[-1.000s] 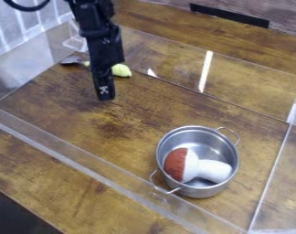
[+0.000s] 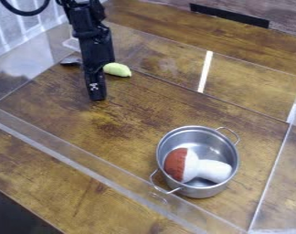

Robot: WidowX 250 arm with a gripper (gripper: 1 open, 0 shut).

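Observation:
My black gripper point(image 2: 97, 93) is low over the wooden surface at the upper left, shut, with nothing visible between its fingers. Just behind it, to the right, lies a pale green object point(image 2: 118, 69), partly hidden by the arm. A steel pot point(image 2: 206, 187) with two handles sits at the lower right, holding a white object point(image 2: 212, 170) with a reddish-brown part point(image 2: 180, 164) at its left end.
Clear plastic walls enclose the wooden work area point(image 2: 101, 142). A dark thin object point(image 2: 68, 62) lies behind the arm at the left. The middle of the area is free, and a white strip runs toward the back right.
Over the last second my gripper has moved slightly left. The pot and its contents are unchanged.

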